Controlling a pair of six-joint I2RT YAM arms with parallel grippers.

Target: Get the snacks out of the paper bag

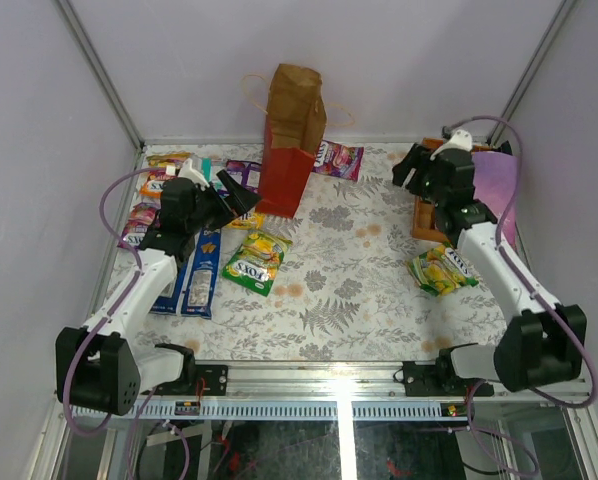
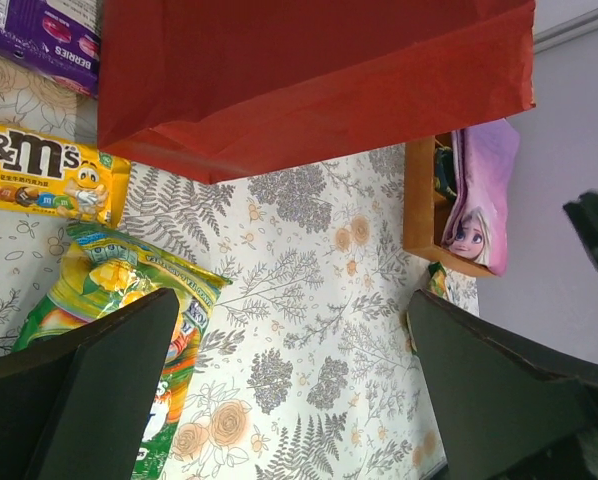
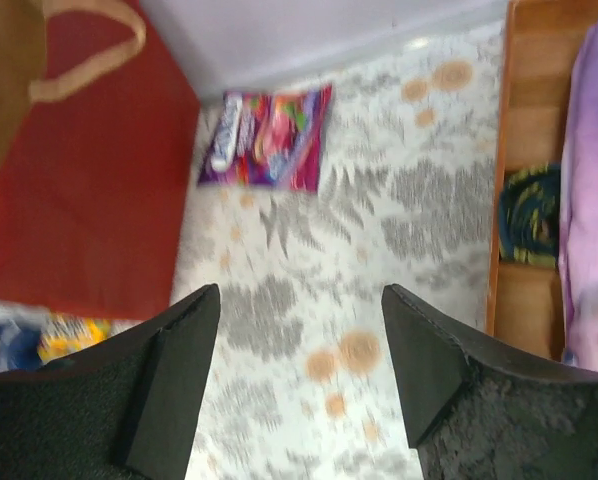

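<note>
The paper bag (image 1: 290, 150), red below and brown above, stands at the back centre; I cannot see into it. Just right of it a purple snack pack (image 1: 339, 160) lies on the table. My left gripper (image 1: 236, 200) is open at the bag's left front, empty between its fingers. By the box on the right my right gripper (image 1: 404, 170) hangs open and empty. Below the left gripper lies a green snack bag (image 1: 257, 262), with a yellow M&M's pack (image 2: 49, 170) behind it. Another green snack bag (image 1: 441, 271) rests under the right arm.
A brown box (image 1: 425, 222) with a pink-purple cloth (image 1: 495, 185) over it stands at the right. Several snack packs, among them a blue one (image 1: 201, 275), crowd the left side. Patterned tabletop is clear in the middle.
</note>
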